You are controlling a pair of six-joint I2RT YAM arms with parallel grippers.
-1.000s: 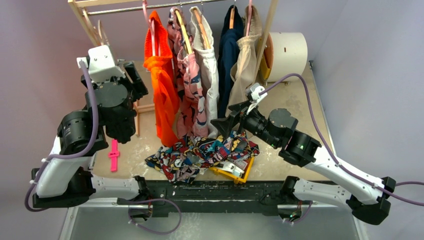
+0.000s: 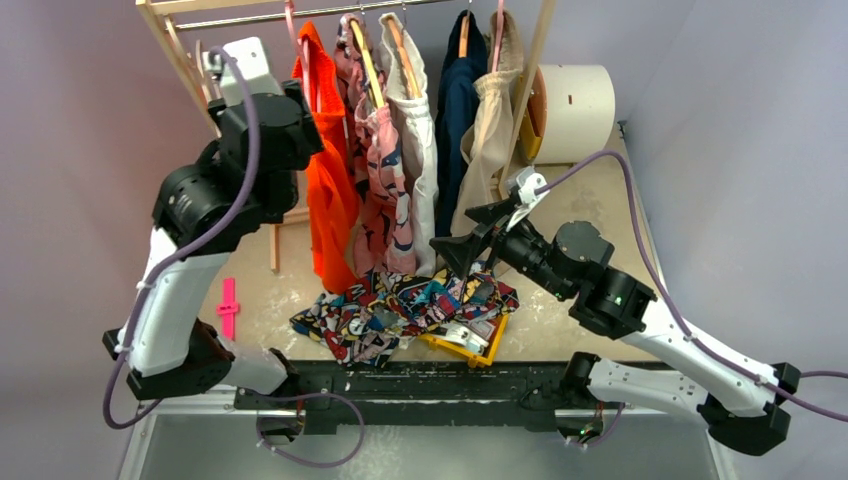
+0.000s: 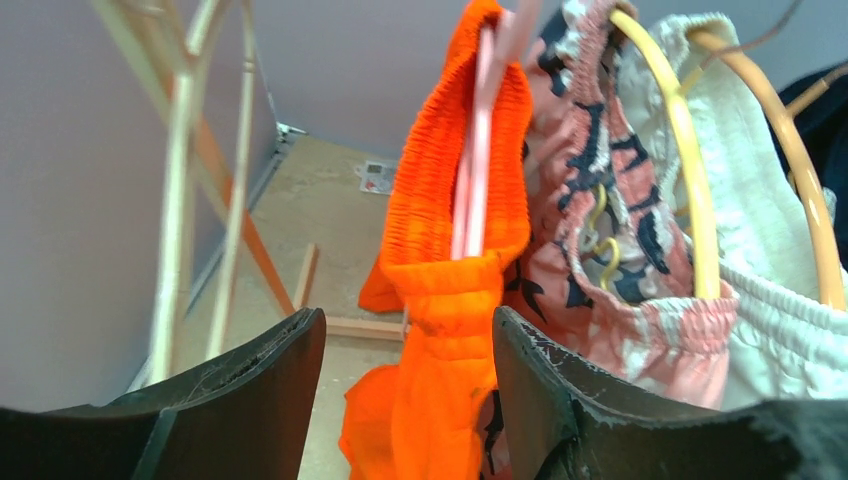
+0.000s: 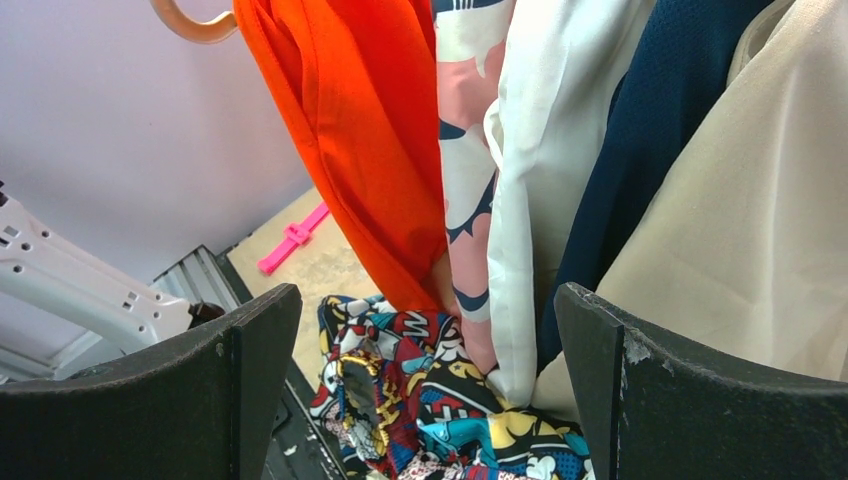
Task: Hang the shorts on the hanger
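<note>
Patterned multicoloured shorts (image 2: 400,310) lie crumpled on the table below the hanging clothes; their lower part is cut off in the right wrist view (image 4: 430,390). On the rail, an orange garment (image 2: 330,190) hangs from a pink hanger (image 3: 475,170). My left gripper is open and faces the orange garment, which appears between its fingers; whether it touches the cloth I cannot tell. Above the shorts, near the lower ends of the hanging clothes, my right gripper stands open, nothing held.
Pink patterned (image 2: 382,170), white (image 2: 418,150), navy (image 2: 455,110) and beige (image 2: 487,130) garments hang close together. Pale wooden hangers (image 3: 180,200) are at the rail's left. A yellow tray (image 2: 487,345) partly sits under the shorts; a pink clasp-like item (image 2: 228,308) lies left.
My left arm has moved right and toward the rail, up to the orange garment. My right arm has shifted slightly to the right. The shorts lie as before.
</note>
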